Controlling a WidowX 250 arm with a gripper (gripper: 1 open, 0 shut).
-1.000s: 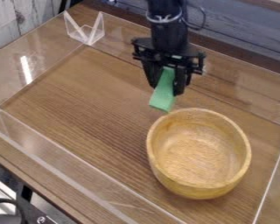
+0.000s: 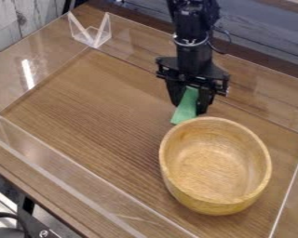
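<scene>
My gripper (image 2: 193, 91) is shut on a green object (image 2: 185, 109), held upright at a slight tilt just behind a large yellow bowl (image 2: 214, 191). The gripper's black body partly hides the top of the green object. The bowl stands empty at the lower right; whether the green object touches its rim I cannot tell.
The wooden table (image 2: 83, 121) is mostly clear on the left. A clear plastic corner piece stands at the back left. A black cable lies at the lower left edge.
The gripper has moved a little down and toward the camera with the green object, bringing it closer to the bowl's rear rim.
</scene>
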